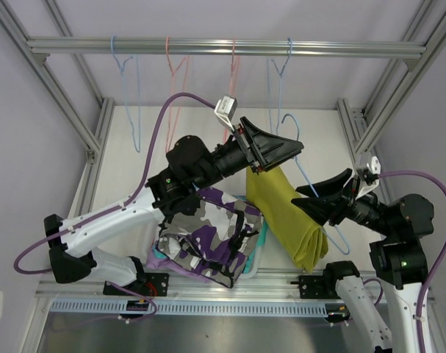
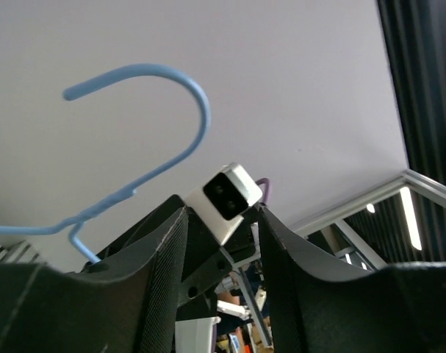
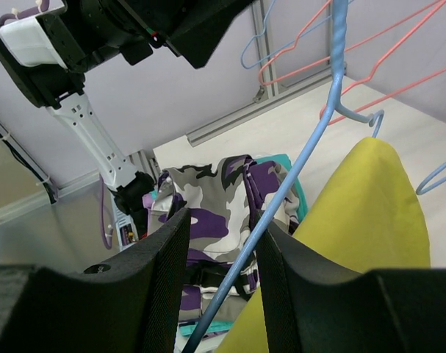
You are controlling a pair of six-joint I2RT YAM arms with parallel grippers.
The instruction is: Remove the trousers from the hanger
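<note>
A blue hanger (image 1: 303,173) hangs slanted between my grippers; its hook curves up in the left wrist view (image 2: 156,73). My right gripper (image 1: 314,198) is around its sloping shoulder, which runs between the fingers in the right wrist view (image 3: 245,250). My left gripper (image 1: 274,158) is higher, beside the hook, its fingers apart with nothing visible between them. Yellow trousers (image 1: 285,220) hang folded over the hanger's bar; the right wrist view shows them (image 3: 362,213) behind the hanger's slanted side.
A rail (image 1: 208,47) across the back holds blue and pink hangers (image 1: 175,73). Camouflage clothing (image 1: 208,243) lies on a pile at lower centre-left, beneath my left arm. A frame's posts border both sides; some pale floor (image 1: 120,184) is clear.
</note>
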